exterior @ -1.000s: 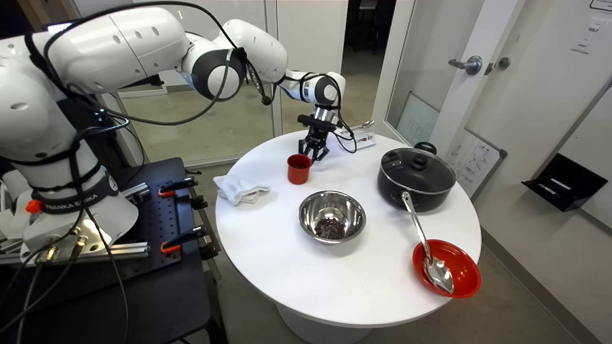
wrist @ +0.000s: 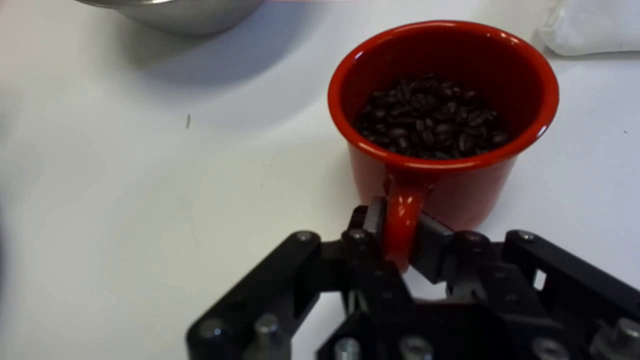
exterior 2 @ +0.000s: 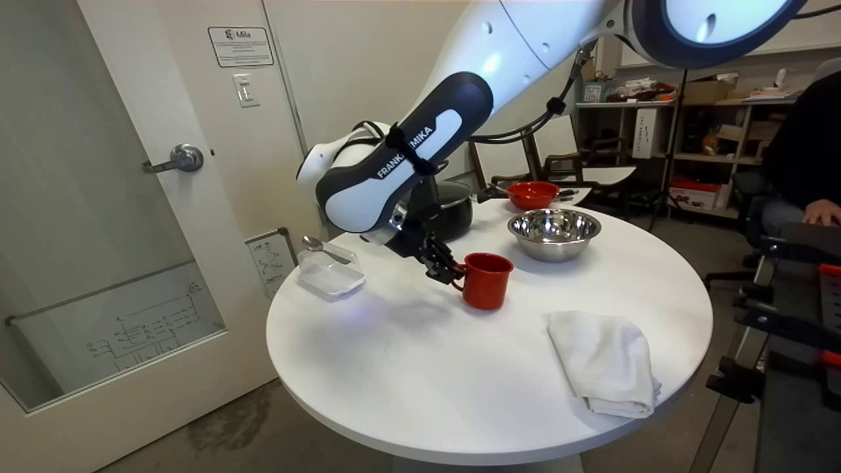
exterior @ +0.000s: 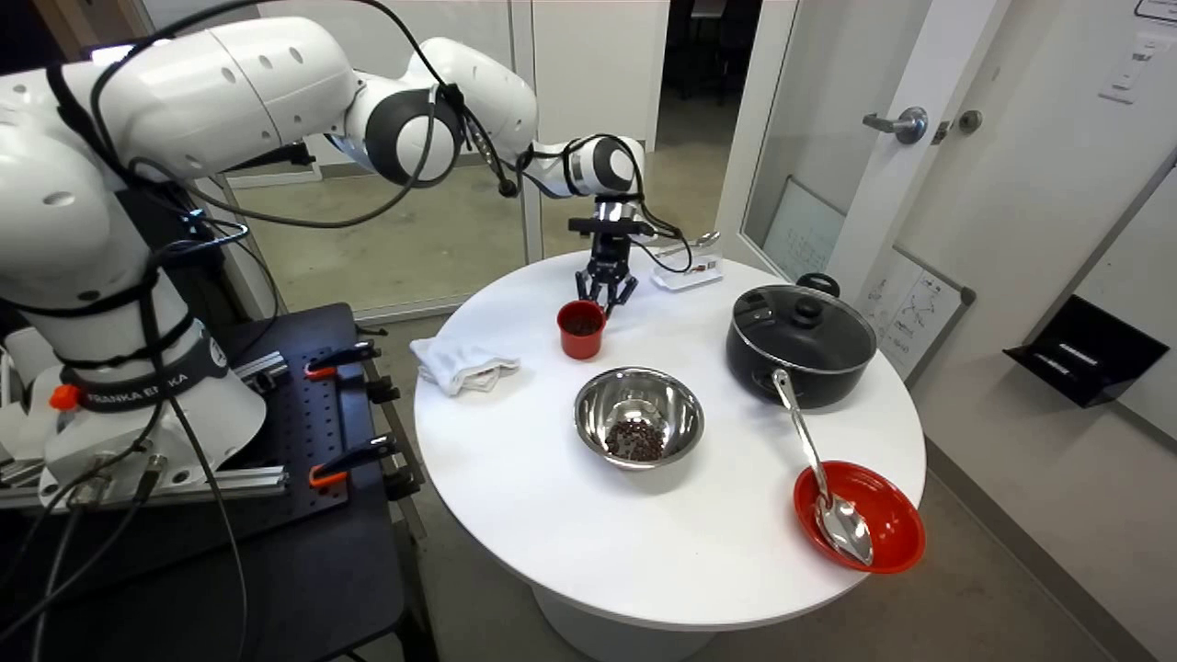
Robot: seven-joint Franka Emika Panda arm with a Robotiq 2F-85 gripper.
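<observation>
A red mug holds dark coffee beans, and its handle points toward my gripper. The fingers are shut on that handle, one finger against each side. In the second exterior view the mug looks nearly upright, at or very near the table surface; whether its base touches cannot be made out. A steel bowl with some beans on its bottom stands beside the mug in the first exterior view.
A folded white cloth lies near the table's edge. Elsewhere on the table are a lidded black pot, a red bowl with a large spoon across it, and a clear tray with a spoon.
The mug and gripper have shifted slightly right and down in the first exterior view. The mug's beans show more now, and the wrist has turned a little. The bowl has not moved.
</observation>
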